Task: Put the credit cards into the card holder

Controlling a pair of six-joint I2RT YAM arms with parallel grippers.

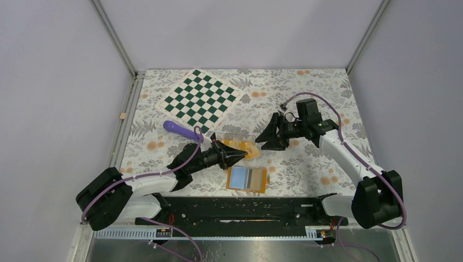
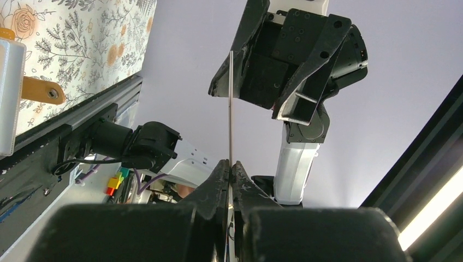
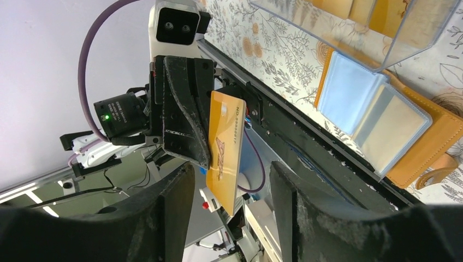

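My left gripper is shut on a yellow card, which stands edge-on between its fingertips in the left wrist view. My right gripper stands open, facing the card from the right with a gap, nothing between its fingers. The open card holder, orange leather with clear sleeves, lies at the table's front edge, with a blue card and pale sleeves showing. Behind it a clear box holds more yellow cards, partly hidden by my left gripper in the top view.
A purple cylindrical object lies left of the box. A green-and-white checkered board lies at the back left. The table's back right is clear, and its dark front edge runs just before the holder.
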